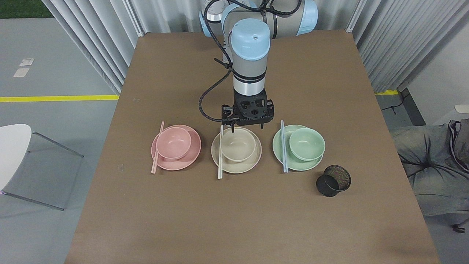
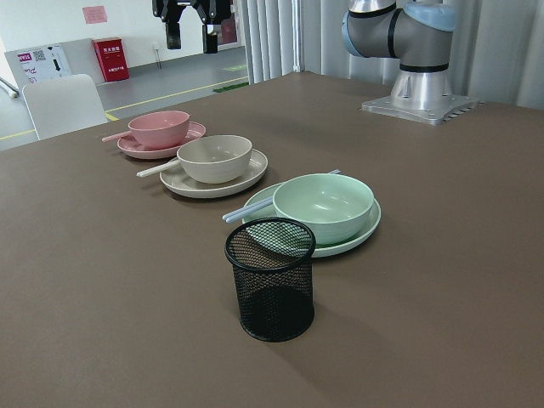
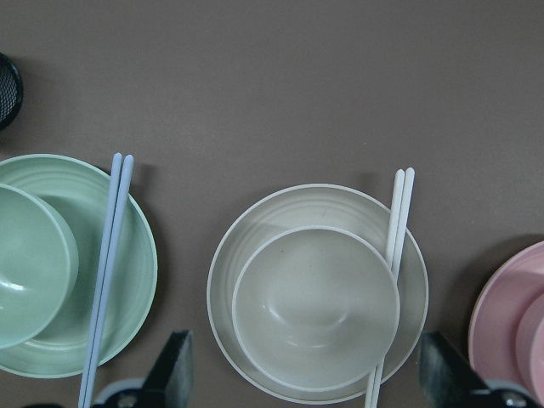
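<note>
My gripper (image 1: 247, 125) hangs above the back of the middle setting, open, fingers apart and nothing between them. Three settings stand in a row: pink bowl (image 1: 173, 142) with pink chopsticks (image 1: 157, 147), cream bowl (image 1: 237, 145) with white chopsticks (image 1: 220, 156), green bowl (image 1: 306, 143) with light blue chopsticks (image 1: 284, 147), each on a matching plate. A black mesh cup (image 2: 270, 285) stands empty in front of the green setting. In the wrist view, the cream bowl (image 3: 315, 305) lies ahead between the two fingertips.
The brown table (image 1: 237, 220) is otherwise clear in front and at both sides. The robot's base (image 2: 418, 108) stands at the back. A white chair (image 1: 13, 151) is off the left side; dark fabric lies off the right side.
</note>
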